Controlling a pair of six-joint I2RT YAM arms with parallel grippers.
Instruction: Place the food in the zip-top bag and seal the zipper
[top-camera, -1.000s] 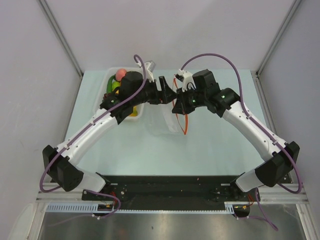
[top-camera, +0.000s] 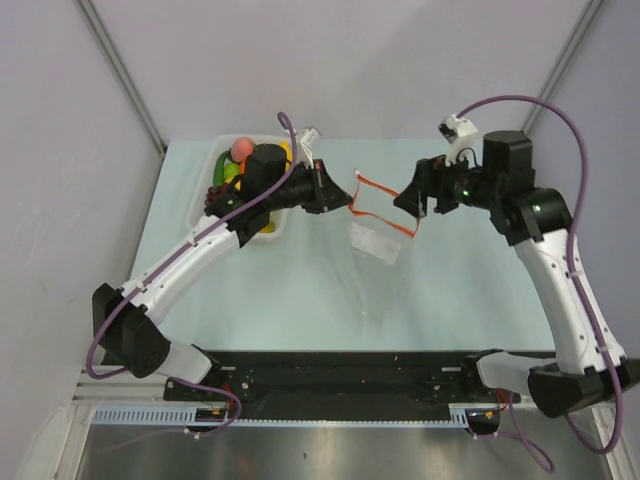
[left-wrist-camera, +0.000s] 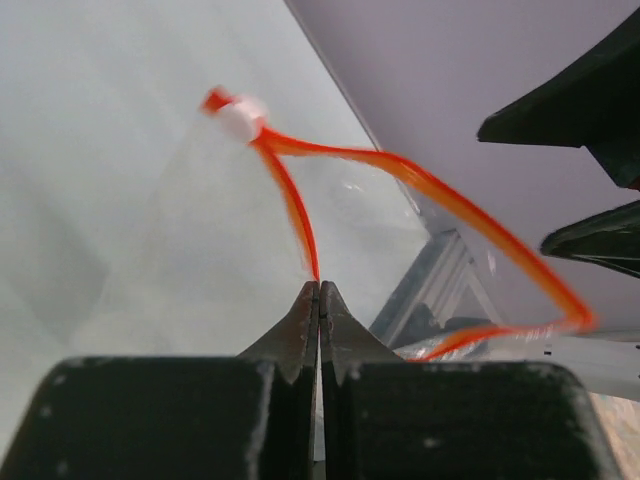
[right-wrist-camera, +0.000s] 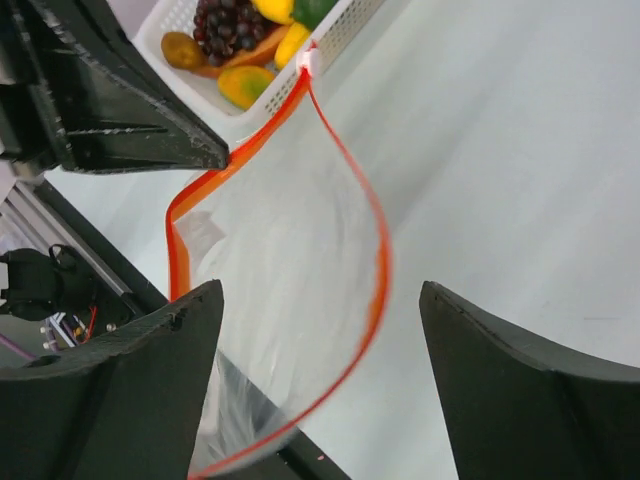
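Note:
The zip top bag (top-camera: 380, 260) hangs upright from my left gripper (top-camera: 343, 198), its orange-rimmed mouth spread into a loop. In the left wrist view that gripper is shut on the bag's orange rim. My right gripper (top-camera: 412, 200) is apart at the other side of the mouth; in the right wrist view its fingers stand open around the see-through bag's loop, the far rim between the fingertips, not visibly gripped.
A white container (top-camera: 207, 170) of toy fruit and vegetables stands at the back left. The table (top-camera: 470, 290) is clear on the right and at the front.
My right gripper has opened and moved right, away from the left one. The left gripper has closed on the bag's rim, and the bag's mouth has widened.

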